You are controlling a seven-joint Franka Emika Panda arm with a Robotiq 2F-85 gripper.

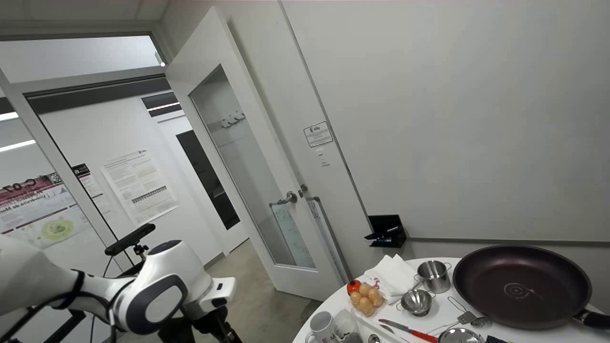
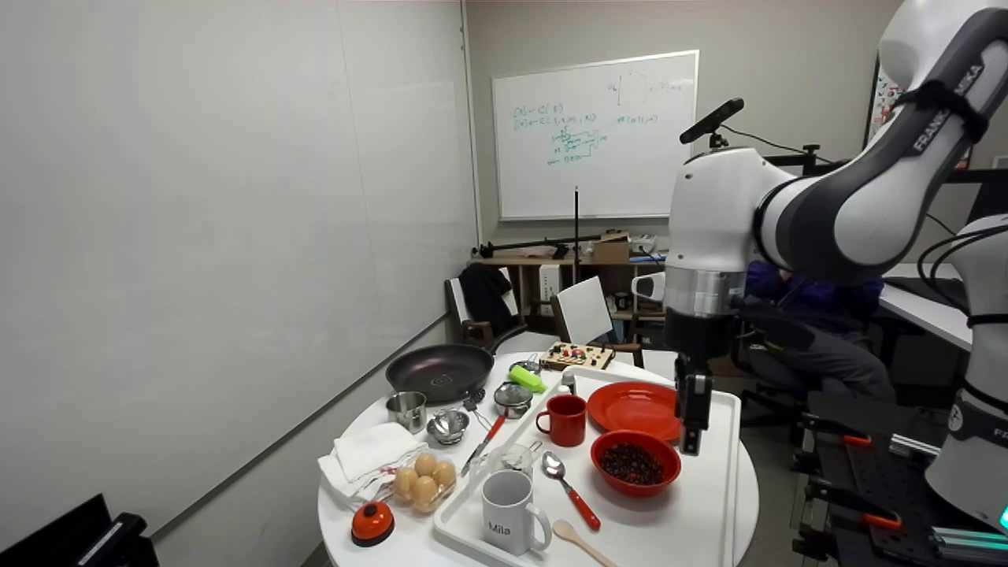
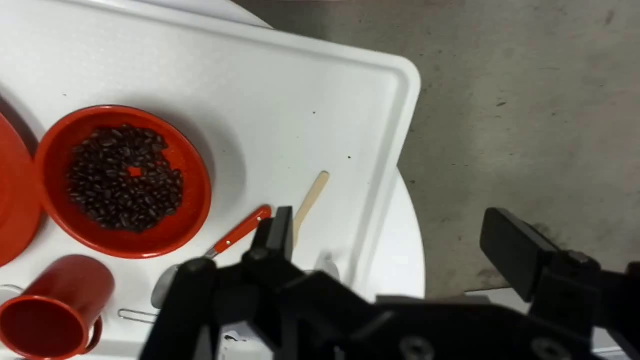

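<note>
My gripper is open in the wrist view, its two dark fingers wide apart with only tray edge, table rim and floor visible between them. In exterior view 2 the gripper point(image 2: 694, 439) points down beside the red bowl point(image 2: 672, 469), on its right. Dark beans point(image 3: 123, 180) lie in that bowl in the wrist view. A wooden spoon point(image 3: 313, 198) and a red-handled spoon point(image 3: 243, 228) lie on the white tray point(image 3: 270, 108) near the left finger, which partly hides them. The red mug point(image 2: 567, 420) and red plate point(image 2: 628, 406) stand behind the bowl.
A grey mug point(image 2: 505, 515) stands at the tray's near end. Beyond the tray are eggs point(image 2: 425, 482), a red-handled knife point(image 2: 483, 444), metal pots point(image 2: 408, 411) and a large pan point(image 2: 439, 372). Bare floor point(image 3: 510, 120) lies past the tray's edge.
</note>
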